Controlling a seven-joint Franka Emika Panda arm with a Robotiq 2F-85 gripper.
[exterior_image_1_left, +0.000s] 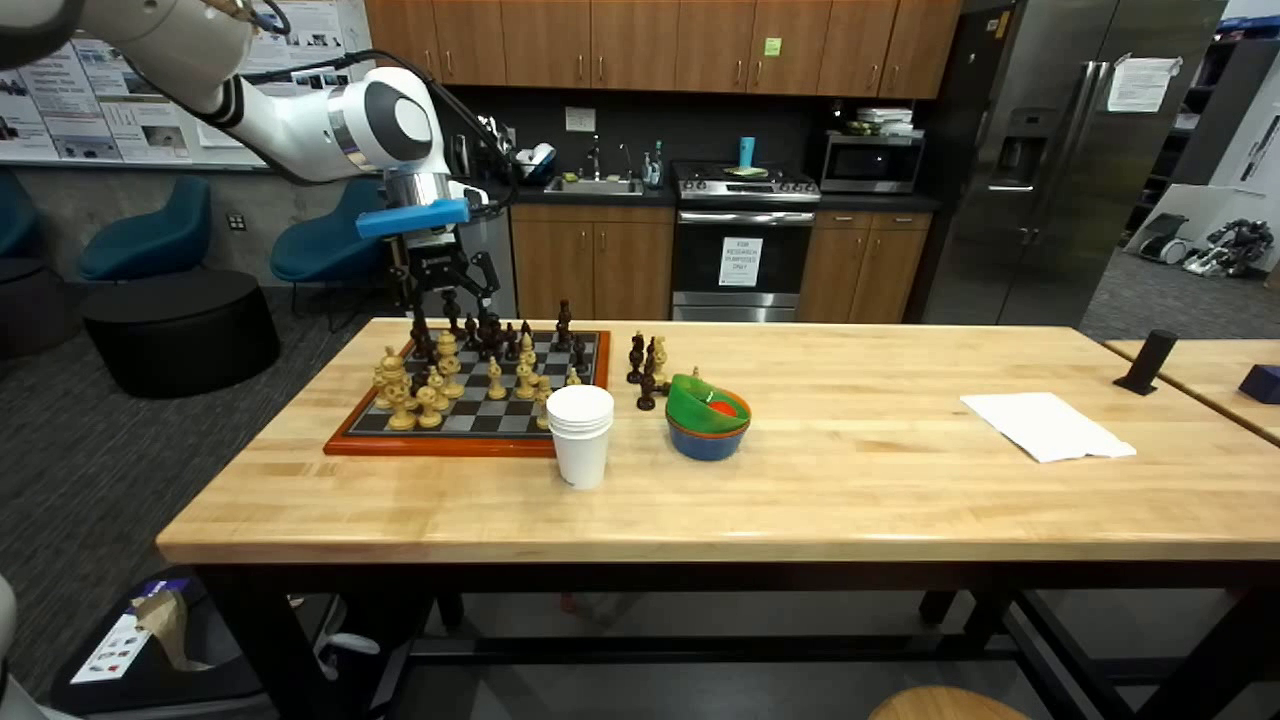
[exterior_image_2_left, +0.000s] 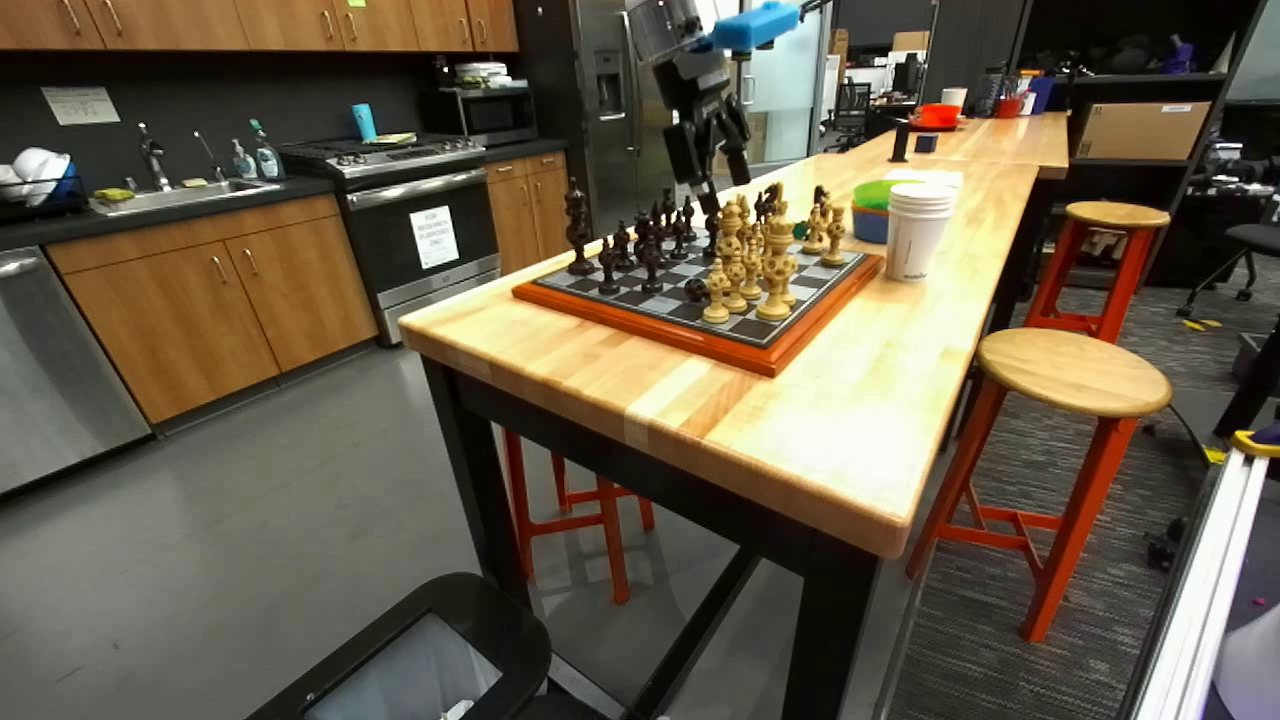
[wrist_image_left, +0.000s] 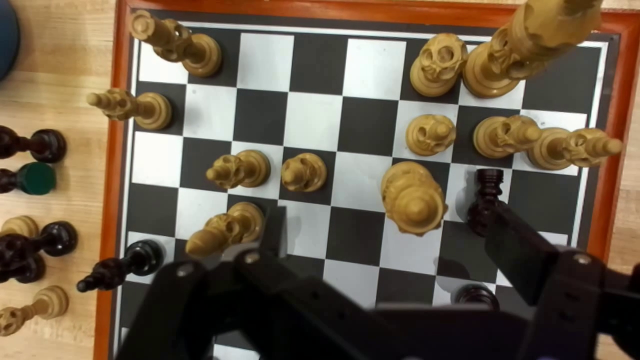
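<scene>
Above the far left part of the chessboard, my gripper points down with its fingers apart. In the wrist view the fingers spread over the board, with nothing held between them. A dark chess piece lies on its side close to the right finger. Left of that piece stands a large light piece. Another dark piece is partly hidden below. Several light pieces stand across the board, including a light pawn near its middle. A dark piece stands near the left edge.
Stacked white cups stand at the board's front right corner. Beside them are nested bowls, and several chess pieces stand off the board. A white sheet lies farther right; the table between is clear.
</scene>
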